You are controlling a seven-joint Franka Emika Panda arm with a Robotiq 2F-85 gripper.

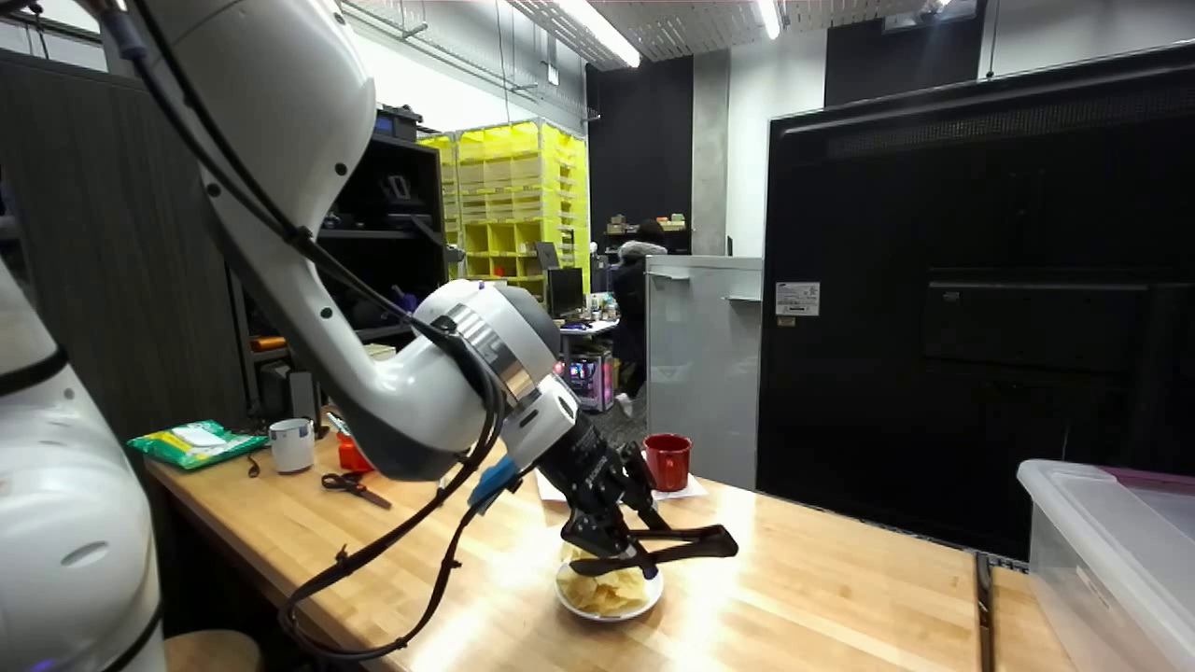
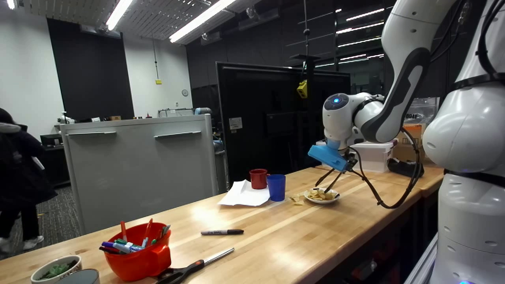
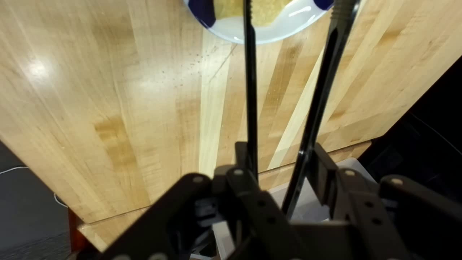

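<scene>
Black tongs (image 3: 250, 86) sit between the fingers of my gripper, which is shut on them. Their two long arms stand apart, with no chip visible between them. A white plate with dark blue rim patches (image 3: 277, 35) holds yellow chips (image 3: 266, 11); the wrist view cuts it off at the top. In exterior view 1 the tong ends (image 1: 596, 566) reach over the chips (image 1: 611, 592), with my gripper above the plate (image 1: 605, 616). Whether the tips touch the chips I cannot tell.
A few loose chips (image 2: 297, 198) lie beside the plate. Near it stand a blue cup (image 2: 276, 187) and a red mug (image 2: 259, 179) by white paper (image 2: 244, 195). A marker (image 2: 222, 232), scissors (image 2: 194, 269) and a red pen holder (image 2: 142, 258) lie farther along the table.
</scene>
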